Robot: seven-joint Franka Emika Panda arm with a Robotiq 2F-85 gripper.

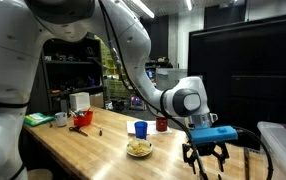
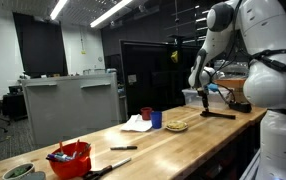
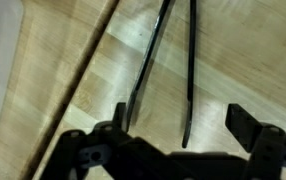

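Note:
Spread wide with empty fingers, my gripper hangs over the table. Below it in the wrist view lie two thin dark sticks: the left stick (image 3: 150, 62) slants, and the right stick (image 3: 191, 75) runs nearly straight up the picture. Both near ends lie in the gap between the fingers, as seen from above. Exterior view 1 has the gripper (image 1: 205, 158) low at the table's right part, pointing down. Whether its tips touch the wood cannot be told.
A long dark strip (image 3: 70, 93) lies left of the sticks, with a pale bin (image 1: 283, 140) beyond it. A plate of yellow food (image 1: 139, 147), a blue cup (image 1: 141, 129) and a red container (image 1: 82, 118) stand farther off. Bare wood lies between.

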